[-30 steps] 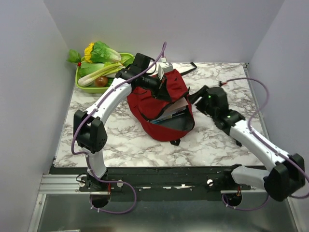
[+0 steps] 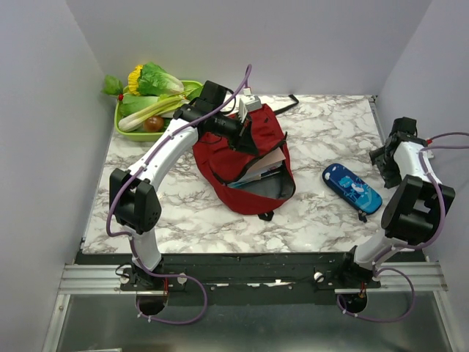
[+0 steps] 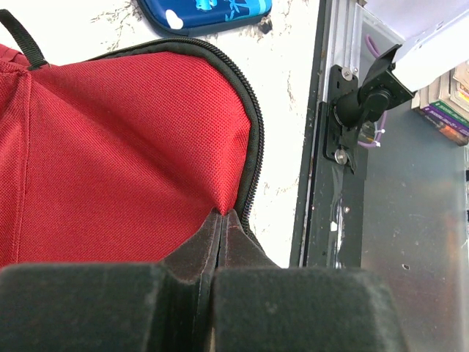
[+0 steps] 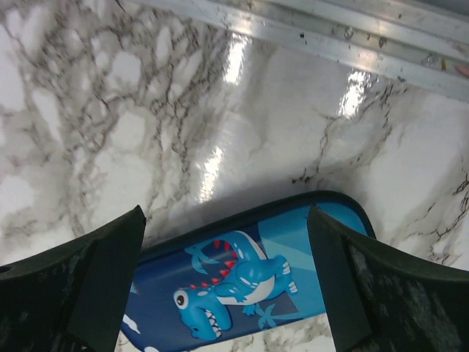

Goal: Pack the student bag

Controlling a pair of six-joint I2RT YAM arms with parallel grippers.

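The red bag (image 2: 234,191) lies in the middle of the table, its zipped mouth gaping, with papers (image 2: 262,167) inside. At the flap's edge, my left gripper is shut on the red cloth (image 3: 132,147), which is pinched at its fingertips and held raised. A blue pencil case (image 2: 352,188) with a dinosaur print lies flat to the right of the bag. Beyond its right end, my right gripper (image 2: 382,168) stands open with nothing held. The right wrist view has the case (image 4: 242,282) below and partly behind the spread fingers (image 4: 110,271).
A green basket (image 2: 139,135) of vegetables stands at the back left. A black strap (image 2: 287,105) extends behind the bag. Bare marble table (image 2: 322,132) lies between bag and pencil case. The grey right wall is close to the right arm.
My right arm has swung from beside the bag's mouth to the far right, uncovering the pencil case. The left arm and bag look unchanged.
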